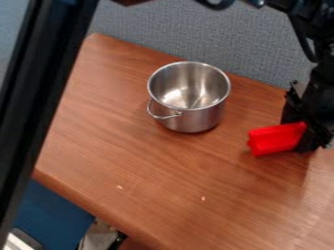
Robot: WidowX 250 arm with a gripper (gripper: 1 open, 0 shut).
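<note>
A red object (271, 139), roughly block-shaped, is held low over the wooden table at the right, in my black gripper (303, 131), which is shut on its right end. A steel pot (188, 113) with a wire handle stands upright on the table, left of the red object and apart from it. My fingertips are partly hidden by the dark body of the gripper and the red object.
The wooden table (144, 186) is mostly clear to the left and front. A grey fabric panel runs along the back. A dark slanting part of my own arm covers the left edge of the view, with blue floor below the table's left edge.
</note>
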